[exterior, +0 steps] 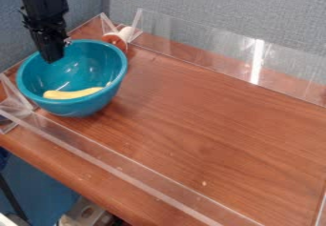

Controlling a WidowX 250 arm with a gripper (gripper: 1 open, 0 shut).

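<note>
A teal bowl (99,77) sits at the left end of the wooden surface, with a yellow elongated object (72,92) lying in its bottom toward the front. My black gripper (51,54) hangs over the bowl's back-left rim, above the yellow object and apart from it. It looks shut, with nothing visible between its fingers, though the fingertips are dark and small.
Behind the bowl stands a small white and red object (117,37). Clear plastic walls (204,41) edge the surface. The wooden surface (223,125) is bare across the middle and right.
</note>
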